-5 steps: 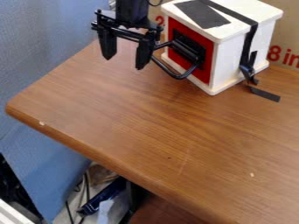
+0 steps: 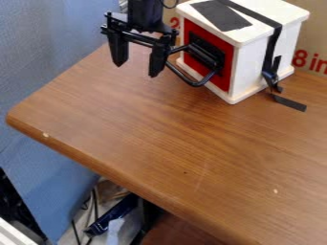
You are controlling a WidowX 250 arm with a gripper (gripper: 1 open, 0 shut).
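Observation:
The black gripper (image 2: 138, 56) hangs over the back left of the wooden table, its two fingers apart with nothing visible between them. Just right of it stands a white box (image 2: 251, 84) with a red front panel (image 2: 198, 39) and a black bar handle that reaches out toward the gripper. Black straps run over the box's top and down its right side onto the table.
The wooden table (image 2: 166, 153) is clear in front and to the left. A cardboard sheet (image 2: 312, 43) stands behind the box. A blue wall or partition (image 2: 45, 67) is at the left, with loose items below the table's edge.

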